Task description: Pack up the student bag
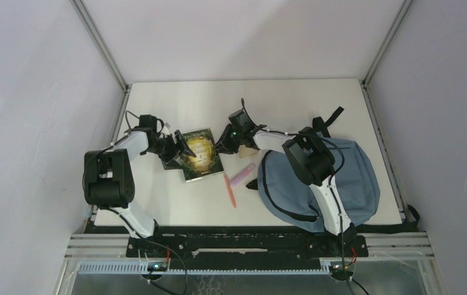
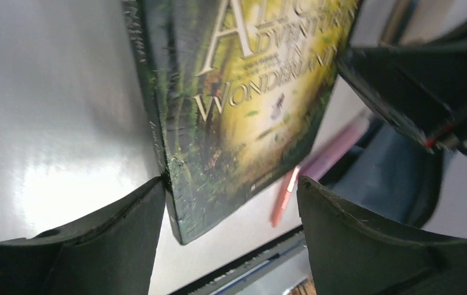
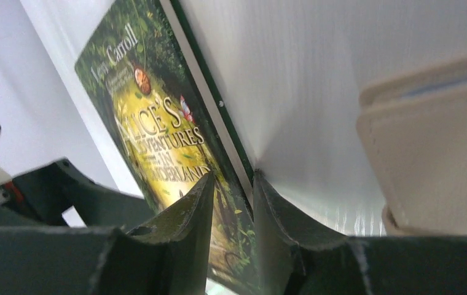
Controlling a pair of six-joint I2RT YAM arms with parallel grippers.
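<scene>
The Alice's Adventures in Wonderland book [image 1: 201,157] lies face up on the left half of the table, partly hidden by both grippers. In the right wrist view my right gripper is shut on one long edge of the book [image 3: 157,129], with a finger on the cover and the other on the outer side. At the opposite side, the left gripper is open, one finger against the book's spine and the other out past the cover. The blue bag [image 1: 351,175] rests on the table's right side.
A pink-purple item [image 1: 242,174] and an orange pen-like stick [image 1: 230,190] lie between book and bag. A tan object [image 3: 440,141] sits beside my right gripper. The back of the table is clear.
</scene>
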